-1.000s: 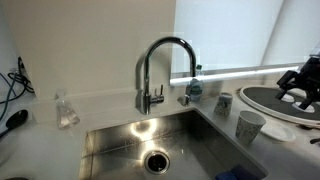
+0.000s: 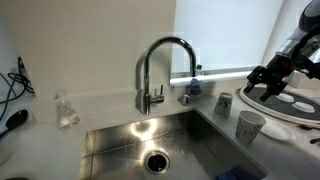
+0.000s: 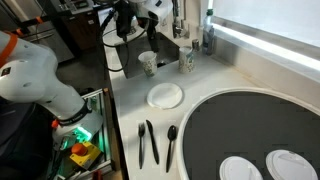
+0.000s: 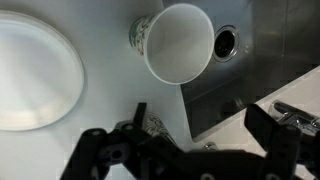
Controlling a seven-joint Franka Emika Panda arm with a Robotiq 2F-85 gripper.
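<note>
My gripper is open, its dark fingers (image 4: 90, 155) wide apart and nothing held between them. In exterior view 1 it hangs at the upper right, above the counter and to the right of the cups. A pale speckled cup (image 2: 249, 126) stands upright on the counter beside the sink; from the wrist, this cup (image 4: 180, 43) shows its white inside, ahead of the fingers. A second patterned cup (image 2: 223, 104) stands farther back, near the wall. Seen from the wrist, part of that second cup (image 4: 156, 127) shows between the fingers, well below them. A white plate (image 3: 164, 95) lies flat near both cups.
The steel sink (image 2: 110, 145) with its tall faucet (image 2: 147, 75) borders the cups. A fork (image 3: 141, 145), a knife (image 3: 152, 145) and a spoon (image 3: 170, 145) lie beside a large dark round mat (image 3: 250, 115) bearing white discs. A bottle (image 2: 195, 88) stands behind the sink.
In exterior view 1 the arm has come in from the right edge, leftward and somewhat upward, nearer the cups. Cups and plate have stayed put.
</note>
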